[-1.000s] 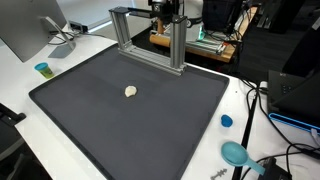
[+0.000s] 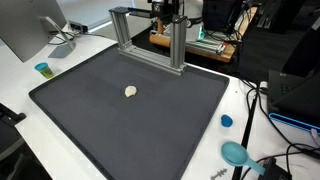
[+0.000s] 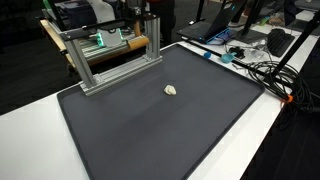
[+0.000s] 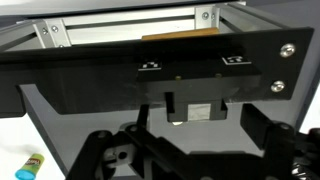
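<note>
In the wrist view, two dark fingers of my gripper stand apart at either side of a small silver-grey block (image 4: 199,112) at the black crossbar (image 4: 90,75). Whether the fingers touch the block cannot be made out. Two dark pieces with pale labels sit on the bar just above it. A small cream-coloured piece (image 2: 130,91) lies alone on the dark grey board (image 2: 110,125), and exterior view 2 shows the same piece (image 3: 170,90). The gripper is hard to pick out in both exterior views.
An aluminium frame (image 3: 125,72) stands at the board's back edge. A green-blue can (image 2: 44,70) is on the white table to the left. A teal cup (image 2: 236,154) and a blue object (image 2: 226,121) lie right of the board. Most of the board is bare.
</note>
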